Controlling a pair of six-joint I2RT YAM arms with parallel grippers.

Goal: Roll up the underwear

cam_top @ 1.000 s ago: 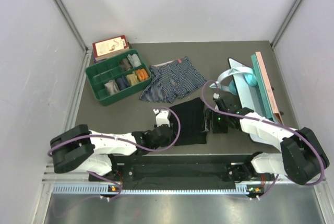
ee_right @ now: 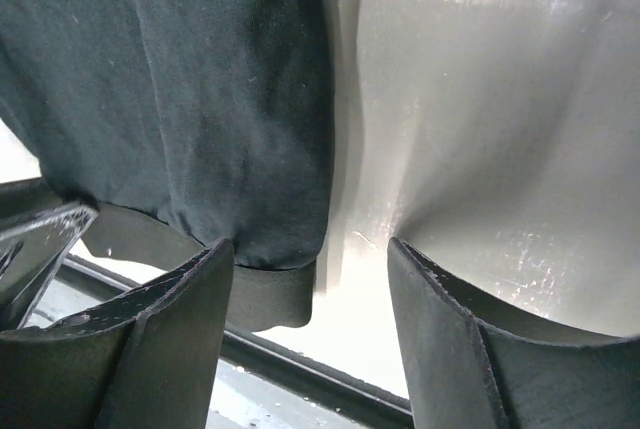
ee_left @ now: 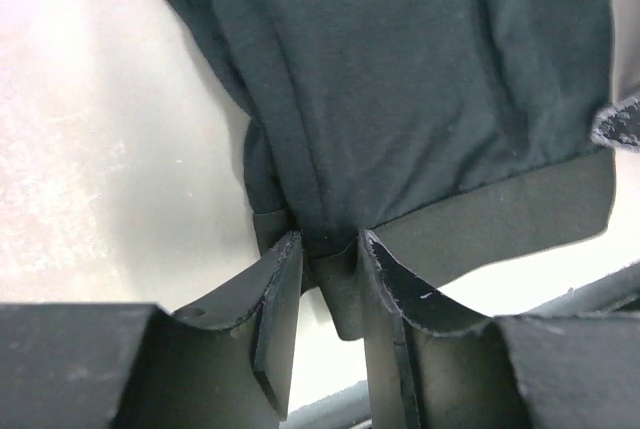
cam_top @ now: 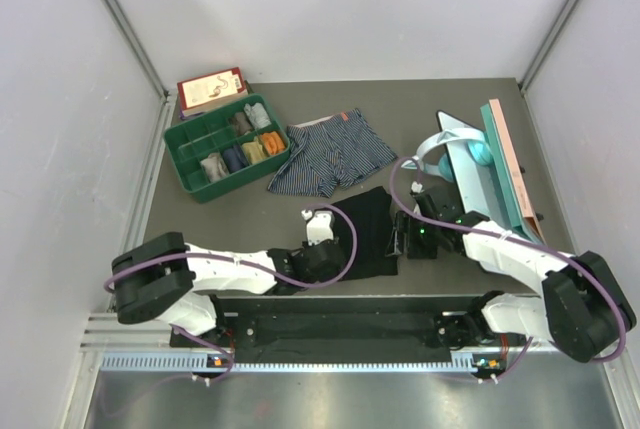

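Black underwear (cam_top: 367,229) lies flat near the table's front, its left side folded over in the left wrist view (ee_left: 420,79). My left gripper is at that folded edge by the waistband, fingertips a little apart with fabric between or beneath them; whether it grips is unclear. My right gripper is open at the underwear's right edge, with the dark fabric (ee_right: 230,119) by its left finger and bare surface by its right.
A green organiser (cam_top: 200,129) with rolled items is at back left, striped shorts (cam_top: 325,154) behind the underwear. A laptop-like stand (cam_top: 470,179) with headphones is at right. Bare table (cam_top: 220,219) shows at left.
My left gripper has shifted slightly right over the last second, and the underwear's left edge appears drawn slightly inward. The right gripper is nearly still.
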